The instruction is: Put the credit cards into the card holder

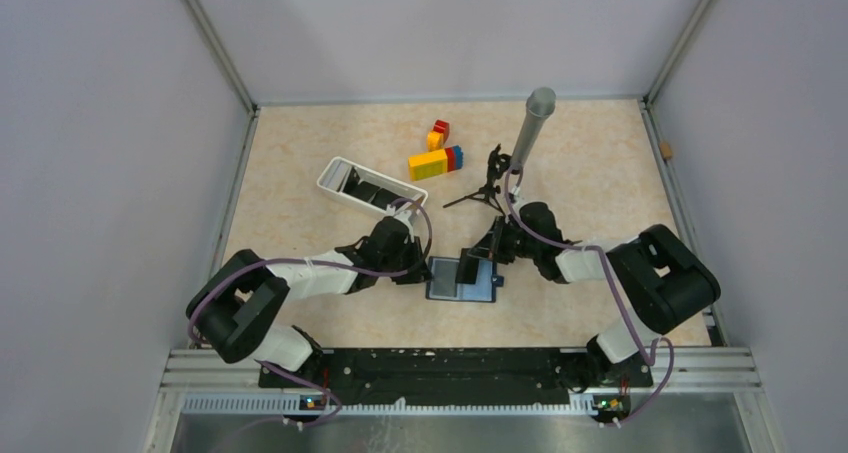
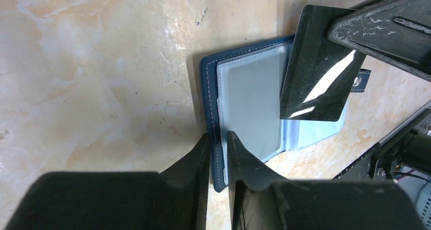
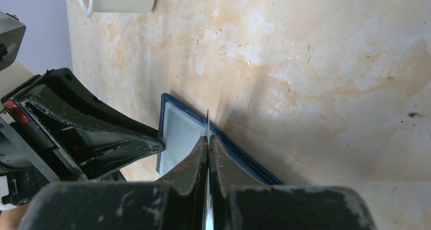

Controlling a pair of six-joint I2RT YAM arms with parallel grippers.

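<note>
The dark blue card holder [image 1: 445,279] lies open on the table, its clear sleeves facing up. My left gripper is shut on the holder's left edge, with the blue border and sleeve edge between its fingertips. My right gripper [image 1: 493,256] is shut on a black credit card [image 2: 317,72], which it holds tilted above the holder's middle, by the sleeve. In the right wrist view the card [image 3: 207,121] appears edge-on as a thin line between the fingers of the right gripper. Whether any of the card is inside a sleeve cannot be told.
A white tray [image 1: 331,186] with several dark cards stands behind the left arm. Toy blocks [image 1: 428,165] and a black tripod with a grey tube [image 1: 533,123] stand farther back. Bare table lies in front of the holder.
</note>
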